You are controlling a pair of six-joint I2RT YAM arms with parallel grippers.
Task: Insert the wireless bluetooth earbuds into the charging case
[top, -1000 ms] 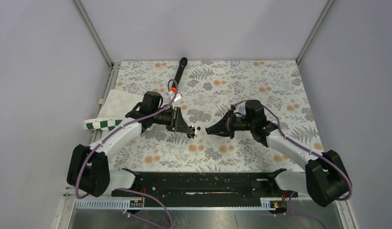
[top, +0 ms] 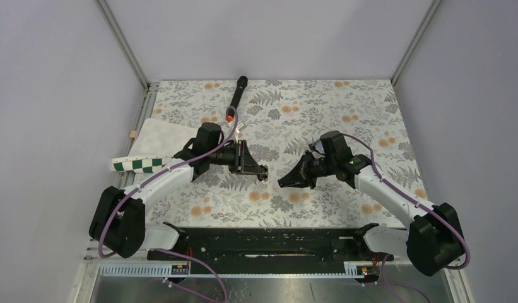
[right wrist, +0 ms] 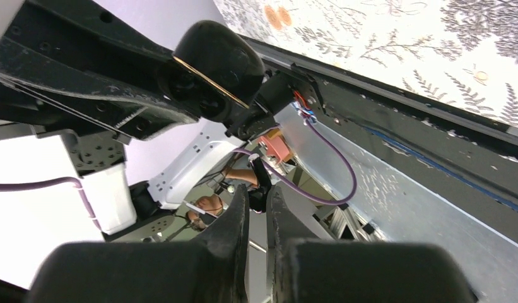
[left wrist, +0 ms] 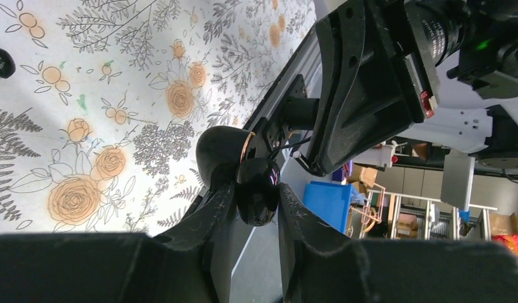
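Note:
A glossy black charging case is held by my left gripper, which is shut on it; its rounded black lid or body piece sits between the fingertips, and in the right wrist view the case (right wrist: 215, 63) shows an open rim. My right gripper is shut on a small black earbud with a silver tip (right wrist: 259, 177). In the top view the left gripper (top: 259, 170) and right gripper (top: 284, 180) face each other, a short gap apart, over the mat.
A black microphone (top: 238, 95) lies at the back. A white pad (top: 155, 136) and a green-white checkered strip (top: 133, 164) lie on the left. The patterned mat (top: 351, 101) is clear at the back right.
Over the last second the left gripper has shifted slightly right and turned with the case; the right gripper has drawn a little right and toward the front, widening the gap.

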